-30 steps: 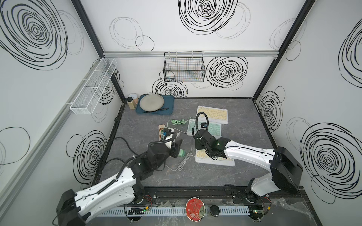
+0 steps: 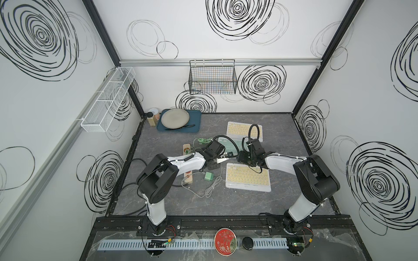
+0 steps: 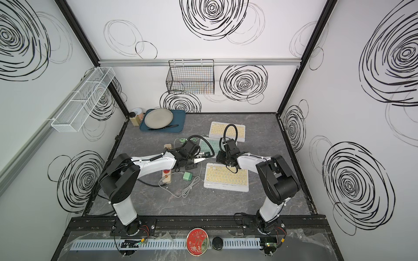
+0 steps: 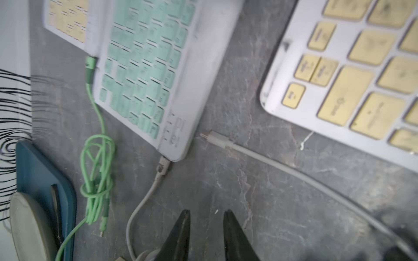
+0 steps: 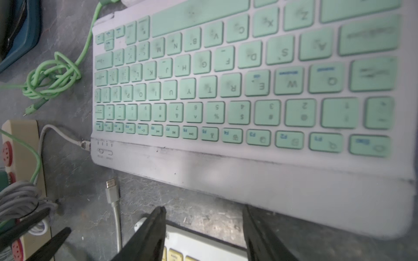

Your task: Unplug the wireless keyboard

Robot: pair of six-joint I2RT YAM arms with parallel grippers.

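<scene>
A white keyboard with green keys (image 5: 213,93) lies between two yellow-keyed keyboards. Into its end a grey cable's plug (image 4: 162,166) is inserted. Another grey cable ends in a bare connector (image 4: 219,140), lying loose beside the near yellow keyboard (image 4: 335,82). A green plug (image 4: 90,67) sits in the far yellow keyboard (image 4: 67,20). My left gripper hangs above the table left of the keyboards, open and empty. My right gripper, also open and empty, is over the gap between the green and near yellow keyboards.
A power strip (image 5: 21,139) with several sockets and a green charger (image 2: 209,176) lie to the left, among bundled grey cable (image 2: 213,187) and green cable (image 5: 52,76). The blue tray (image 2: 195,119) with a plate stands back left. Both grippers are close together.
My left gripper has moved right and away from the front edge, towards the keyboards. The right one has shifted right and slightly back, uncovering most of the near yellow keyboard.
</scene>
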